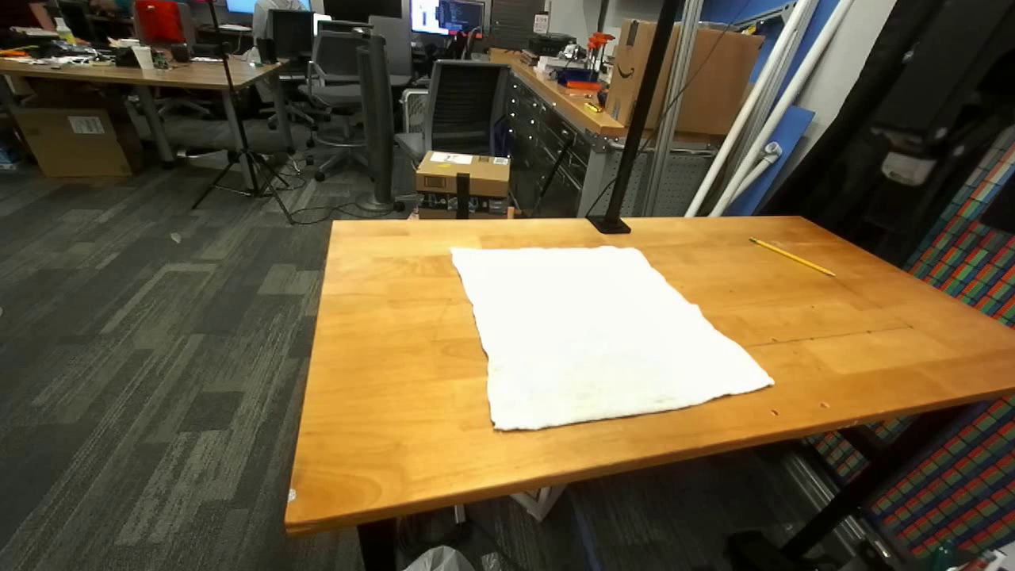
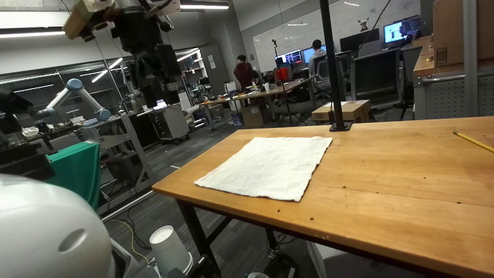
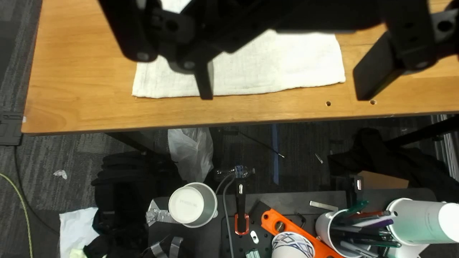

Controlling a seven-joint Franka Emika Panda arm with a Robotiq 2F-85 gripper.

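Note:
A white cloth (image 1: 609,333) lies flat and spread out on the wooden table (image 1: 400,447). In the second exterior view the same cloth (image 2: 273,166) is near the table's left end, its edges slightly wavy. My gripper is open in the wrist view, its two dark fingers wide apart and nothing held between them. Below them, part of the cloth (image 3: 279,64) shows near the table's edge; the rest is hidden behind the gripper body. From the second exterior view, the gripper (image 2: 159,92) hangs high, well above the tabletop.
A yellow pencil (image 1: 791,257) lies at the table's far right. The black pole (image 1: 623,143) rises from the back edge. Bare wood surrounds the cloth. Beyond the table edge, a cup of pens (image 3: 357,232) and an orange tool (image 3: 297,234) sit on a dark surface.

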